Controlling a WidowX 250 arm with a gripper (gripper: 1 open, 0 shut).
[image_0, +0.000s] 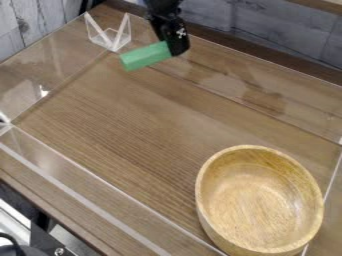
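Observation:
A black gripper hangs over the back of the wooden table at top centre, shut on a green block, which it holds tilted just in front of it. The fingertips are small and dark in this view.
A large yellow bowl sits at the front right. A white wire-like object stands at the back left. The middle and left of the wooden table are otherwise clear.

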